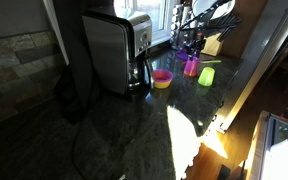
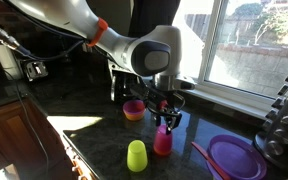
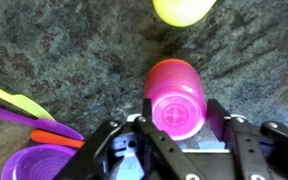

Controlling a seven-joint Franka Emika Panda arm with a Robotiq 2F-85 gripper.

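An upside-down pink-red cup (image 3: 176,112) stands between the fingers of my gripper, its base facing the wrist camera. In exterior view 2 the gripper (image 2: 167,118) reaches down from above around the top of this cup (image 2: 162,143). The fingers are part way apart, with a finger on either side of the cup; whether both press on it is hard to tell. Exterior view 1 shows the same cup (image 1: 191,67) at the far end of the counter, below the arm.
A yellow-green cup (image 2: 137,156) stands close beside the pink one. Stacked bowls (image 1: 162,78) sit near the coffee maker (image 1: 119,50). A purple plate (image 2: 246,158) and a spice rack (image 2: 284,120) are on the other side. Utensils (image 3: 24,105) and a purple cup (image 3: 42,163) lie nearby.
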